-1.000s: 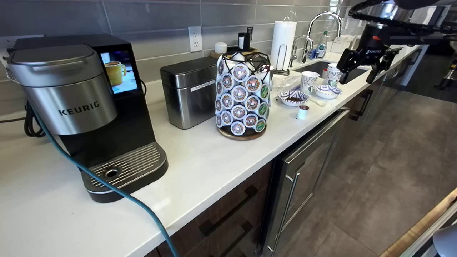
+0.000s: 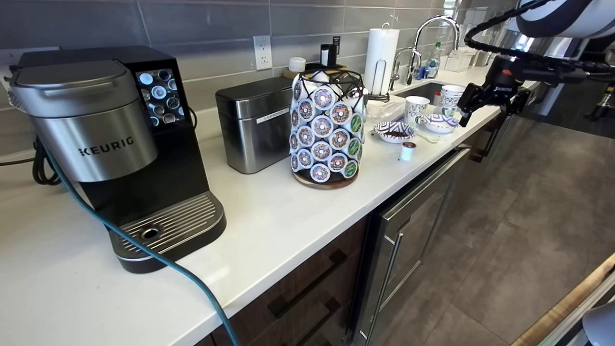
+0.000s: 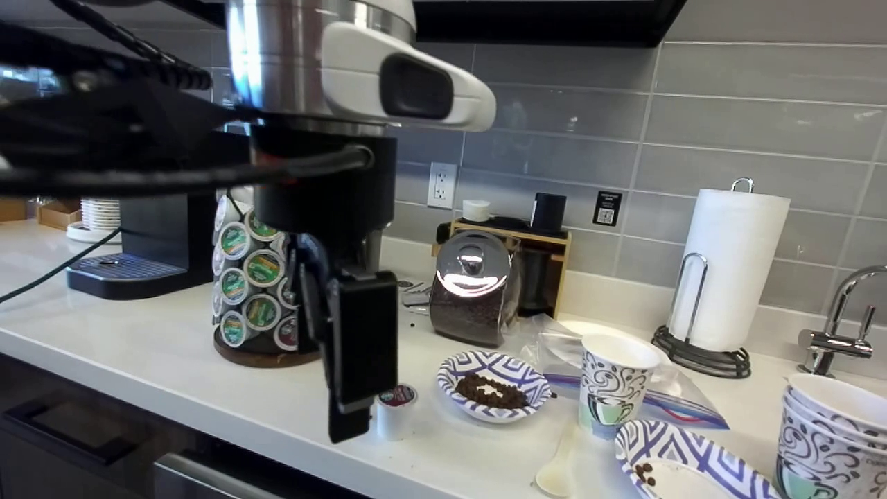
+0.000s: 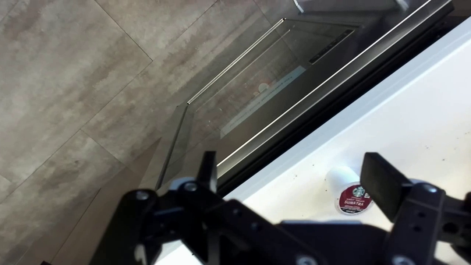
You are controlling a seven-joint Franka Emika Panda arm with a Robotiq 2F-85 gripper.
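A single white coffee pod [image 2: 407, 152] with a dark red lid stands on the counter near its front edge. Its lid [image 4: 354, 198] reads "Sumatra" in the wrist view, where the right finger [image 4: 383, 185] overlaps its edge. My gripper is open, its fingers wide apart and nothing between them. In exterior view 1 the gripper [image 2: 490, 115] hangs above counter height, apart from the pod. Exterior view 2 shows a black finger [image 3: 364, 341] in front of the pod [image 3: 394, 413], covering part of its left side.
The pod carousel [image 2: 325, 132] and Keurig machine [image 2: 109, 132] stand along the counter. Near the pod are a patterned bowl of coffee beans [image 3: 492, 410], a paper cup [image 3: 613, 382], a second bowl [image 3: 686, 453], a pale spoon [image 3: 555, 475] and stacked cups [image 3: 831, 441]. Floor lies beyond the counter edge.
In exterior view 1 my arm and gripper have come lower, and the gripper has turned slightly. The Keurig's screen picture has changed from a mug to pods. The pod stands where it was.
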